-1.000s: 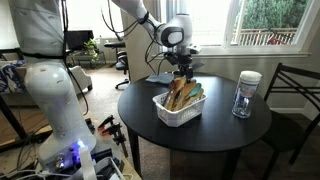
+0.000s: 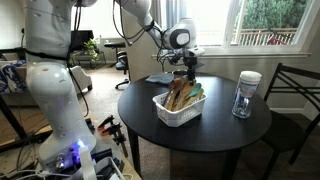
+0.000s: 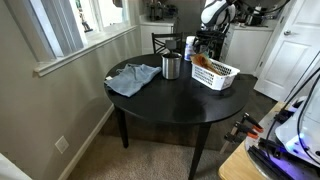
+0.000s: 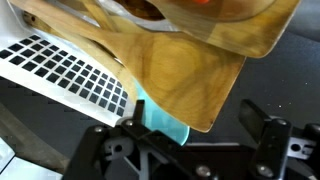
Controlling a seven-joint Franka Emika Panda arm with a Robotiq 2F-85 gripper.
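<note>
A white slotted basket (image 2: 180, 116) stands on the black table, holding several wooden utensils (image 2: 177, 97) and a turquoise one (image 2: 196, 91). My gripper (image 2: 189, 74) is over the basket's back side, pointing down. Up close in the wrist view, a flat wooden spatula blade (image 4: 188, 85) spreads across the middle, with the turquoise utensil (image 4: 162, 121) partly beneath it. The gripper stands open, one fingertip on either side of the blade's lower end. Whether a finger touches the wood, I cannot tell.
A white cylindrical container (image 2: 246, 95) stands on the table right of the basket. Elsewhere on the tabletop are a metal pot (image 3: 172, 66) and a crumpled blue cloth (image 3: 137, 78). A dark chair (image 2: 291, 112) is beyond the table's right edge.
Over the last second my gripper has shifted slightly right and down above the basket. The basket and container have stayed in place.
</note>
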